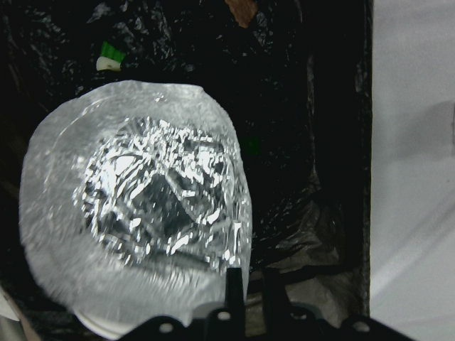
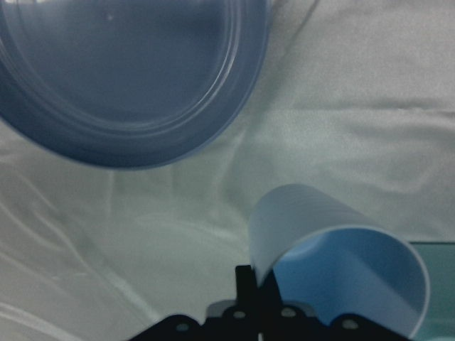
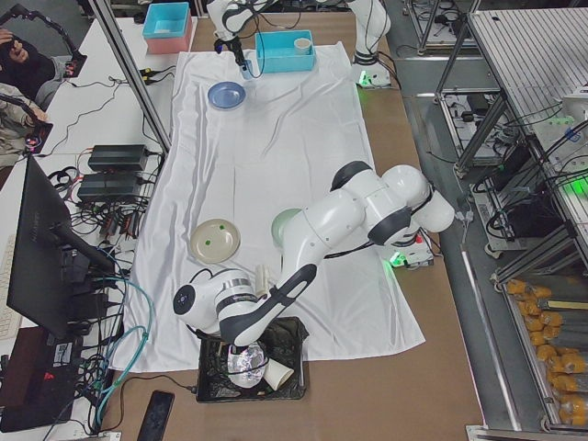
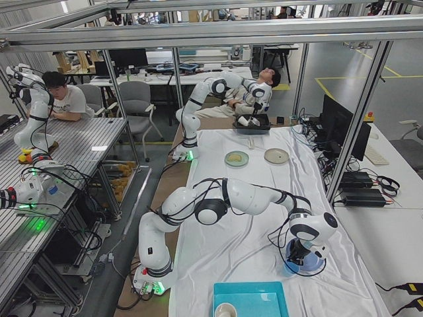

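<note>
My left gripper holds a foil-lined round container [image 1: 156, 199] over a black lined bin [image 1: 313, 85]; its fingertips are at the rim. A white cup [image 3: 277, 375] lies in that bin [image 3: 211, 386]. At the other end of the table, my right gripper grips the rim of a light blue cup [image 2: 320, 220], tilted beside a blue plate [image 2: 121, 78].
A turquoise bin [image 4: 248, 290] with a cup stands near the right arm. A beige plate [image 3: 214, 241] and a green plate [image 4: 236, 158] rest on the white cloth, with much of the cloth clear.
</note>
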